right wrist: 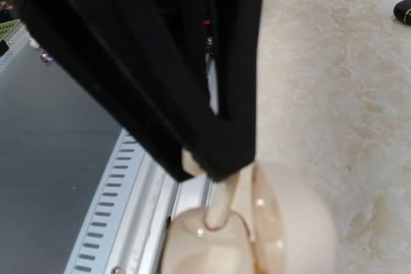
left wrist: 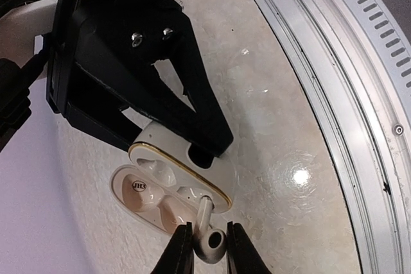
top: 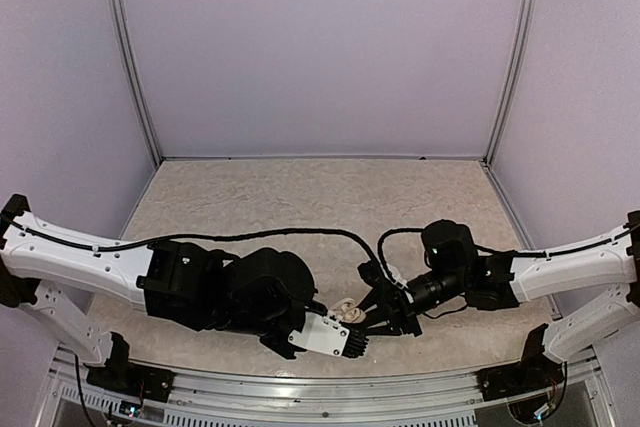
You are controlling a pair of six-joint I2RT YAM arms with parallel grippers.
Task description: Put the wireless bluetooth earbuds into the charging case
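In the left wrist view the white charging case (left wrist: 215, 174) is open, its lid (left wrist: 128, 187) swung out beside the gold-rimmed body. My right gripper is shut on the body. A white earbud (left wrist: 209, 245) sits between the fingertips of my left gripper, which is shut on it. The stem (left wrist: 204, 210) reaches the right-hand recess of the body; how deep it goes cannot be told. The other recess (left wrist: 157, 170) looks empty. From the right wrist view, black left fingers (right wrist: 218, 145) stand above the case (right wrist: 295, 216); my right fingers are hidden there.
A metal rail (left wrist: 308, 101) runs along the table's front edge, close to both grippers. The tabletop (top: 320, 197) behind the arms is clear. Part of a dark object (right wrist: 403, 12) shows at the right edge of the right wrist view.
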